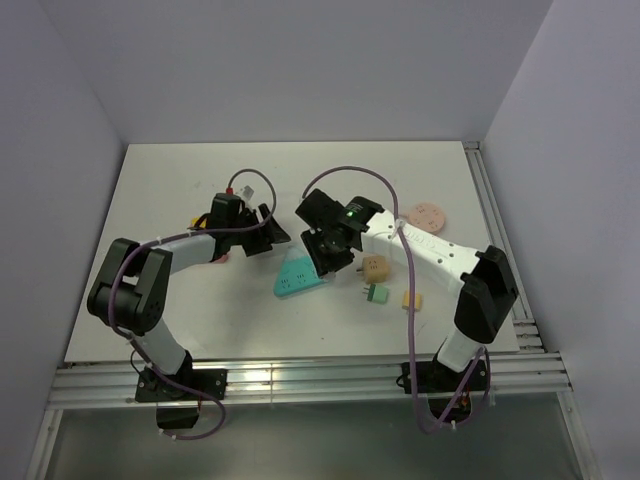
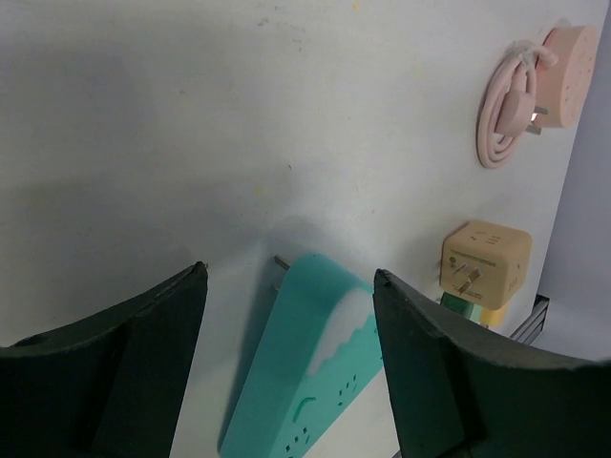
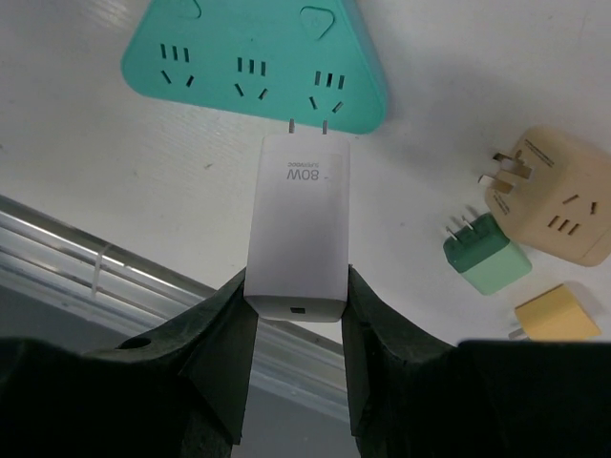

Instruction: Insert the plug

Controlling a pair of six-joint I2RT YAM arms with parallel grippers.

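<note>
My right gripper is shut on a white 80W charger plug (image 3: 299, 219), held with its two prongs toward the teal power strip (image 3: 243, 72), whose socket holes face up; prongs and strip overlap in the wrist view, so contact cannot be told. In the top view that gripper (image 1: 325, 262) hangs over the strip (image 1: 295, 280). My left gripper (image 1: 270, 235) stands open to the upper left of the strip; in its own view the strip (image 2: 286, 382) lies between and below its empty fingers.
Right of the strip lie a beige cube adapter (image 3: 554, 191), a green plug (image 3: 487, 258) and a yellow plug (image 3: 558, 315). A pink round socket (image 1: 425, 217) sits at the back right. The front table edge has a metal rail (image 1: 300, 368).
</note>
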